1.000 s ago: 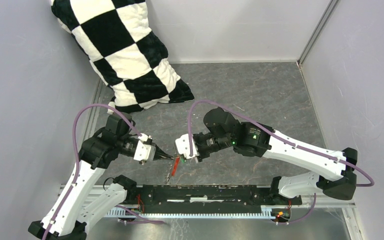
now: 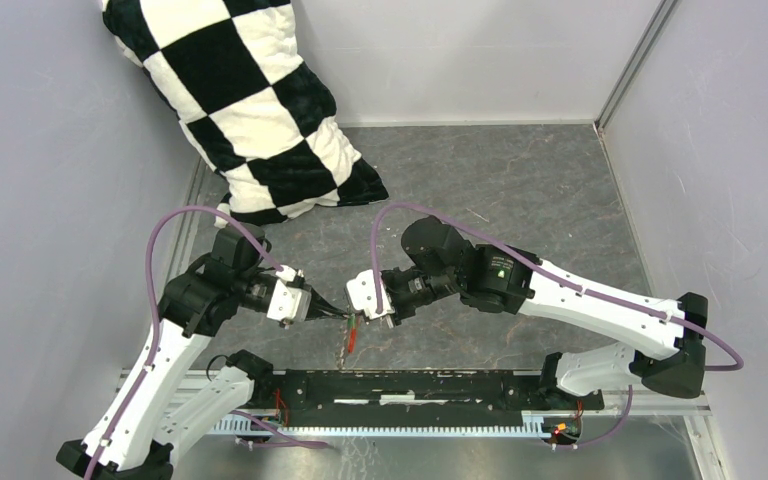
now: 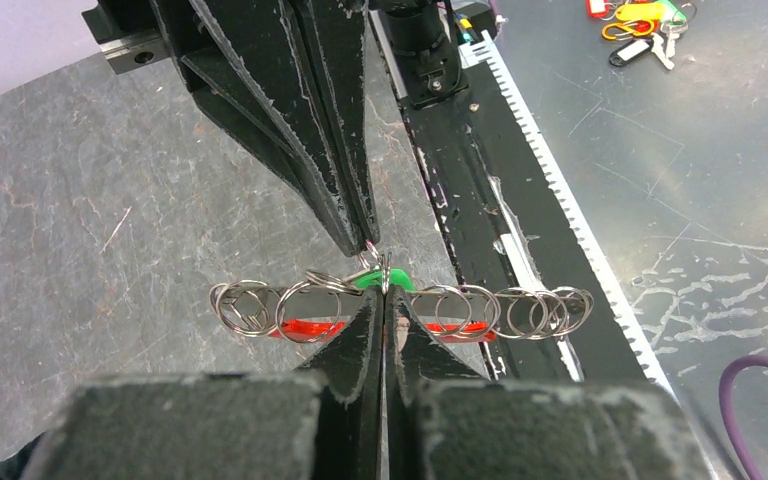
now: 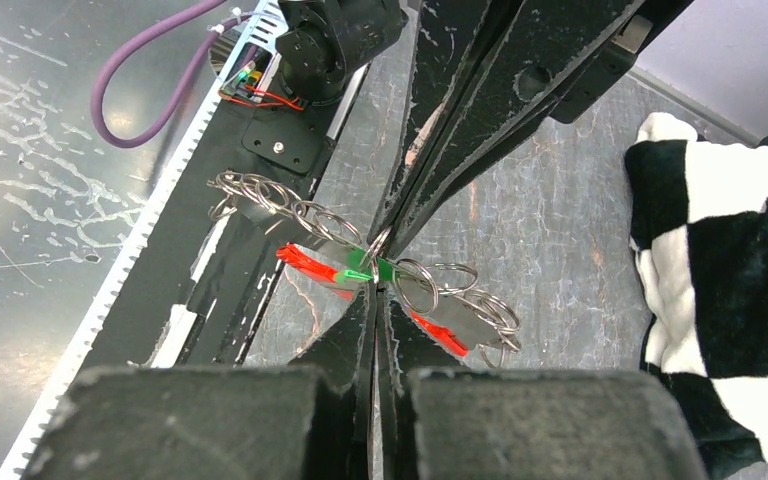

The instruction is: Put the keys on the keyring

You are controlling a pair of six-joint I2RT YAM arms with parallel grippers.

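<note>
In the left wrist view, a thin metal strip with red tape and a green middle carries several wire rings (image 3: 545, 313) along both halves. My left gripper is shut, with a thin ring (image 3: 387, 268) edge-on at its tips. Facing it, my right gripper is also shut, with a thin ring edge-on at its tips, close to the green piece (image 4: 368, 263). The two grippers' tips nearly meet. How the rings link is too small to tell. Keys with coloured fobs (image 3: 650, 25) lie on the metal surface, away from both grippers.
A black rail (image 2: 400, 400) with a white toothed edge runs along the front. A checkered black-and-white cushion (image 2: 260, 110) leans at the back left. The grey floor (image 2: 500, 190) behind the arms is clear.
My right arm has shifted slightly left, closer to the left gripper. The red and green strip has turned a little and stands more upright in the top view. My left arm has barely moved.
</note>
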